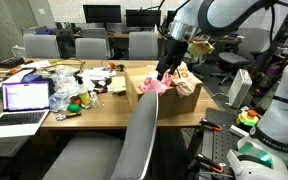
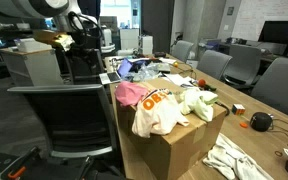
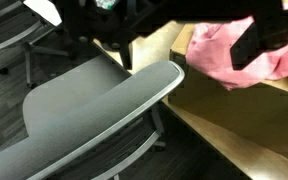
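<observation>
My gripper [image 1: 170, 68] is open above a grey chair in front of a cardboard box [image 1: 190, 102], with nothing held. In the wrist view its dark fingers [image 3: 118, 30] stand wide apart. A pink cloth [image 3: 224, 52] shows below and partly behind the right finger. That same pink cloth [image 1: 149, 96] hangs over the box's left side in exterior view 1. Other cloths are heaped on the box: a white one with an orange print [image 2: 158, 112] and a pale green one [image 2: 199, 103]. The box's inside is mostly hidden by them.
A grey chair back [image 3: 104, 110] rises close by the gripper and box. The wooden table [image 1: 99, 117] carries a laptop [image 1: 24, 103] and much clutter. A white cloth [image 2: 234, 158] lies on the table beside the box.
</observation>
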